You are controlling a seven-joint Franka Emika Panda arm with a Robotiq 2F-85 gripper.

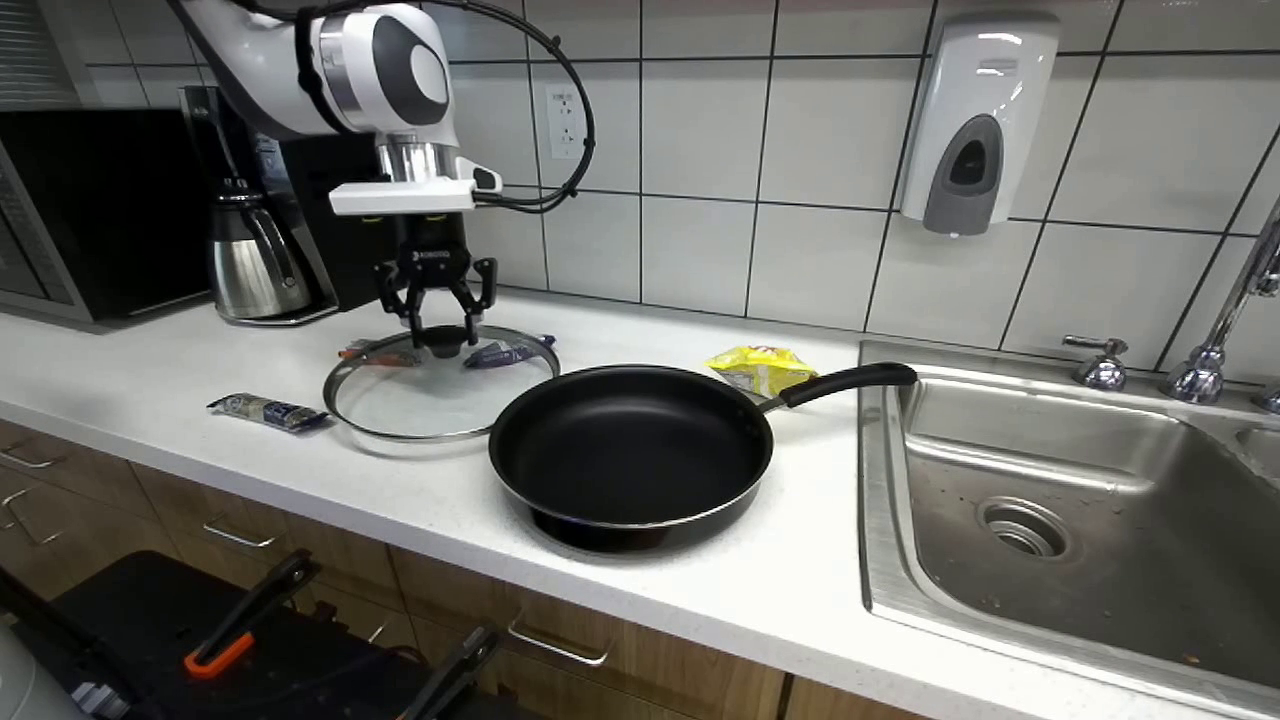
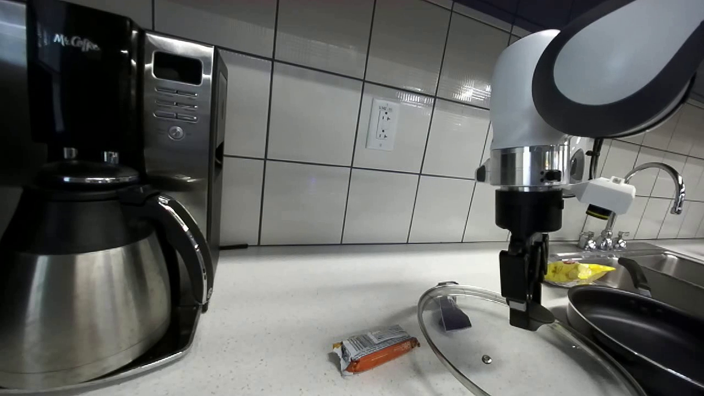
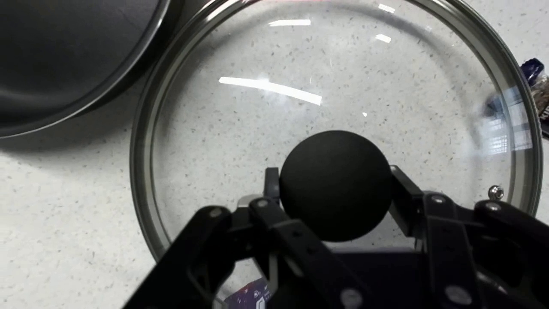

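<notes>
A round glass lid [image 1: 408, 402] with a metal rim is just left of the black frying pan [image 1: 630, 450], at or close above the counter; I cannot tell whether its whole rim touches. My gripper [image 1: 443, 332] points straight down over the lid and is shut on its black knob [image 3: 334, 193]. In the wrist view the fingers [image 3: 271, 183] stand against opposite sides of the knob. The pan is empty, its handle [image 1: 846, 383] reaching toward the sink.
Wrapped bars lie around the lid: an orange one [image 2: 379, 350], a purple one [image 2: 454, 313] seen through the glass, and a dark one [image 1: 268, 412]. A yellow packet [image 1: 764, 368] sits behind the pan. The sink [image 1: 1080, 516] is right, the coffee maker [image 2: 178, 132] left.
</notes>
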